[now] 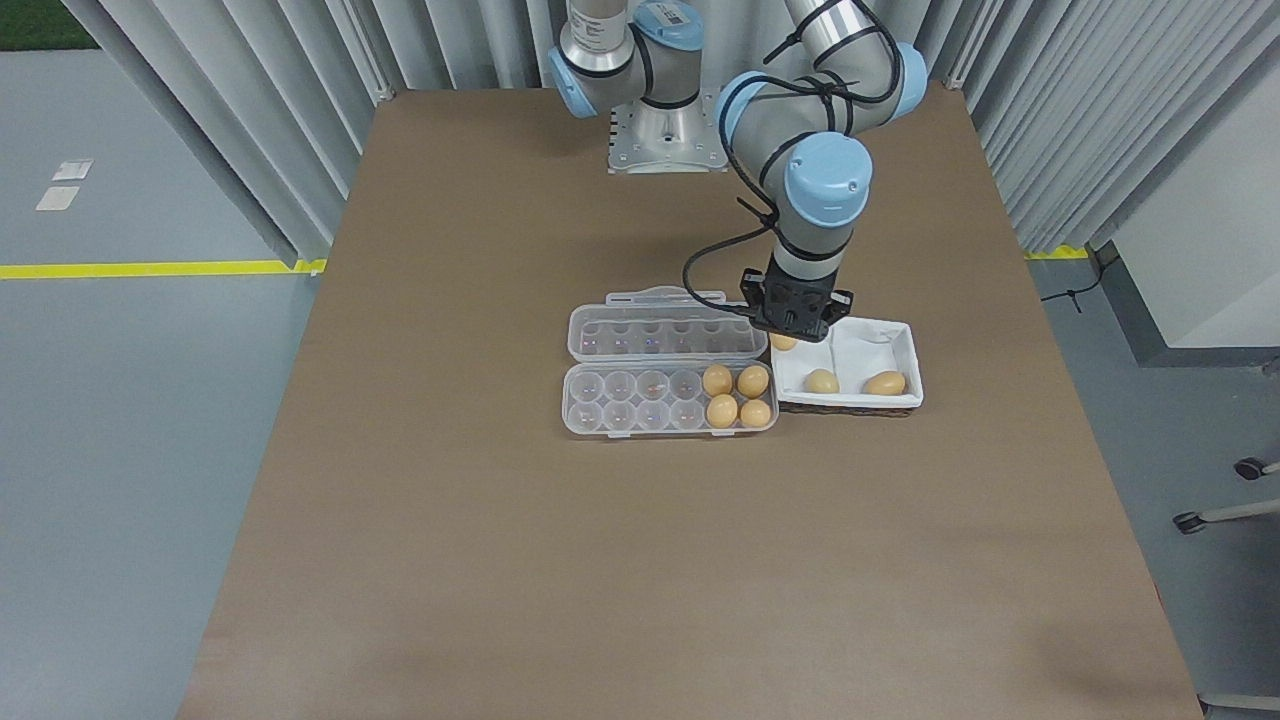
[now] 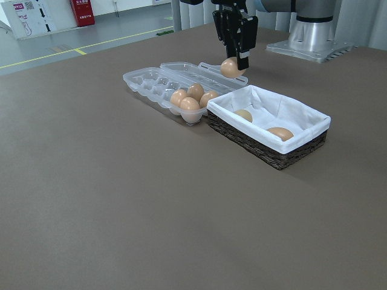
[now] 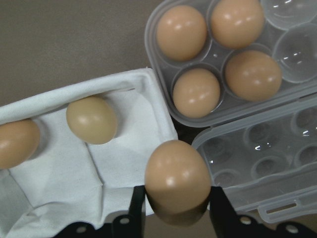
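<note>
My gripper is shut on a brown egg, held aloft; in the left view the held egg hangs above the carton lid beside the basket. The clear egg carton lies open, with several eggs at its right end and empty cups to their left. Beside it is the white-lined basket with a pale egg and a brown egg in it.
The robot base stands at the back of the brown table. The front and left of the table are clear.
</note>
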